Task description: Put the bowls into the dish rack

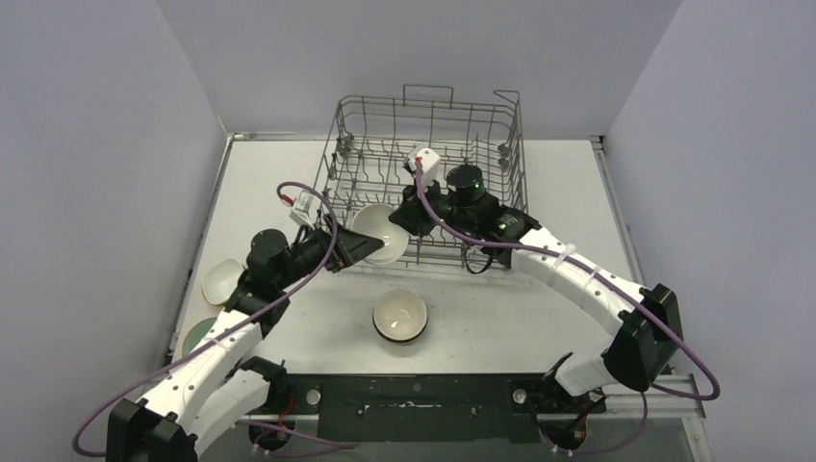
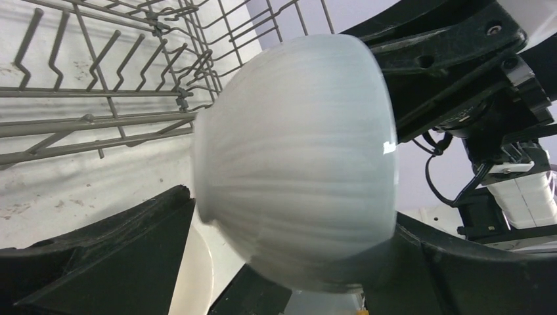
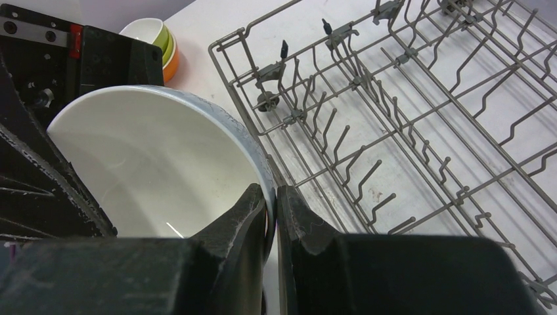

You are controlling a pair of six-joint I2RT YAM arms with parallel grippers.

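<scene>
A white bowl (image 1: 377, 226) (image 2: 295, 157) (image 3: 157, 157) is held tilted at the rack's front edge, with my right gripper (image 1: 409, 217) shut on its rim. My left gripper (image 1: 361, 245) is at the bowl's lower left, its fingers spread either side of it; it is part open, and whether it touches is unclear. The wire dish rack (image 1: 423, 104) (image 3: 446, 105) stands at the back. A stack of bowls (image 1: 400, 313) sits on the front middle of the counter.
More bowls (image 1: 221, 279) (image 3: 141, 33), white, green and orange, lie at the left, partly behind the left arm. The counter (image 1: 568, 183) is clear at the right of the rack. Walls enclose both sides and the back.
</scene>
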